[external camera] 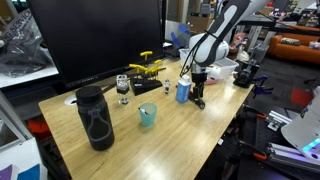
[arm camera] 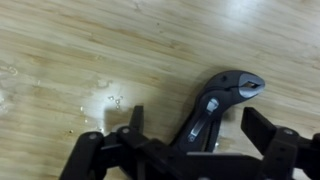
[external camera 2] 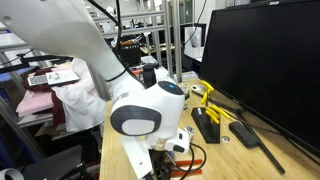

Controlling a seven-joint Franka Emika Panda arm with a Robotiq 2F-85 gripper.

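In the wrist view, black pliers (arm camera: pixel 208 112) lie on the wooden table with their metal-jawed head pointing to the upper right. My gripper is open, its two fingertips on either side of the pliers just behind the head. The handles are hidden beneath the gripper. From the first exterior view, the white arm comes down at the table's right part, with the pliers (external camera: pixel 199 103) under the gripper. The arm's body covers the gripper in the second exterior view.
A blue bottle (external camera: pixel 183 90) stands close to the left of the arm. Farther left are a teal cup (external camera: pixel 148 115) and a black cylinder (external camera: pixel 95 118). Behind the arm sits a white bin (external camera: pixel 212 66). Yellow T-handle hex keys (external camera: pixel 145 74) are by the monitor. The front middle is clear.
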